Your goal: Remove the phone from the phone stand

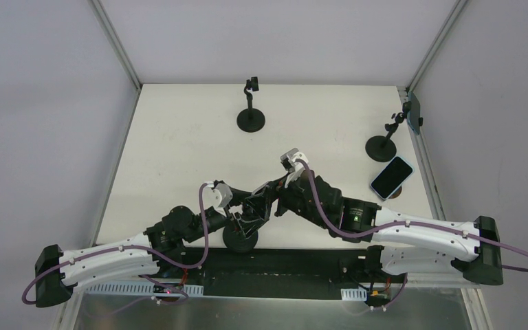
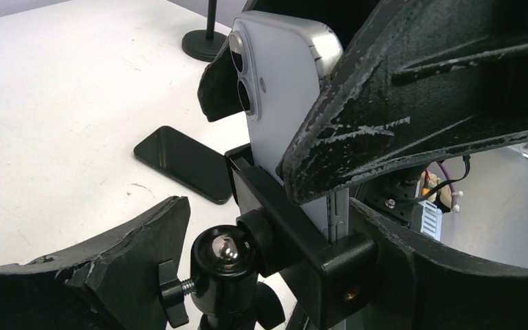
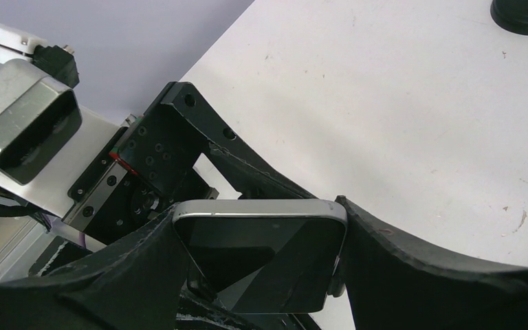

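The front phone stand [image 1: 239, 240] stands at the table's near edge, under both grippers. In the left wrist view its black clamp [image 2: 295, 240] holds a silver phone [image 2: 278, 103] upright, camera lenses near the top. My left gripper is open around the stand's clamp and ball joint. My right gripper is shut on the phone's upper part, whose top edge and dark screen show between its fingers in the right wrist view. The clamp's lower parts are mostly hidden in the top view.
A second stand [image 1: 251, 120] stands empty at the back. A third stand [image 1: 381, 148] at the right holds a device. A loose phone [image 1: 391, 178] lies on the right side. The table's left and middle are clear.
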